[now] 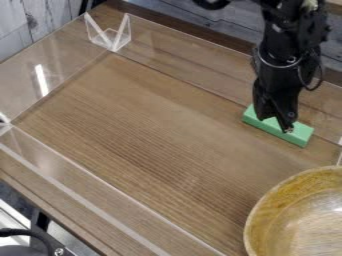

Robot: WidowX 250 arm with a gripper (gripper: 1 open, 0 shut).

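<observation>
The black gripper point(266, 108) reaches down from the upper right, its tips low over a light green block point(281, 128), at or just above its left part. The gripper looks shut; whether anything is between its fingertips is hard to see. The block lies on the wooden surface, partly hidden by the gripper.
A large yellow bowl point(294, 215) fills the lower right corner. A small clear plastic V-shaped piece point(110, 35) stands at the back left. The left and middle of the wooden surface point(127, 130) are clear.
</observation>
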